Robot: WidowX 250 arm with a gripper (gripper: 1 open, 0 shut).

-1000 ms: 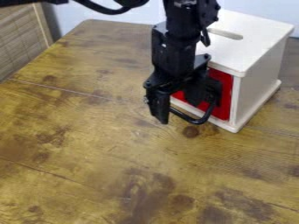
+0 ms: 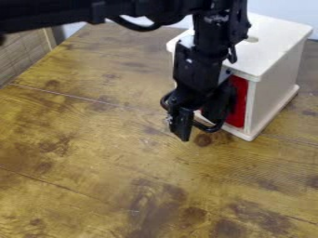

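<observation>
My black gripper (image 2: 187,119) hangs low over the wooden table, in front of a white box (image 2: 267,93) with a red front panel (image 2: 240,99). Its body covers much of that red panel. The fingertips point down and stand left of the box's near corner; whether they are apart or closed is hard to make out.
The wooden table (image 2: 87,167) is clear to the left and in front. A low wooden wall or crate (image 2: 19,51) edges the far left. The white box fills the back right.
My gripper has shifted to the right and slightly down from about a second ago, covering more of the red panel. The box looks unmoved.
</observation>
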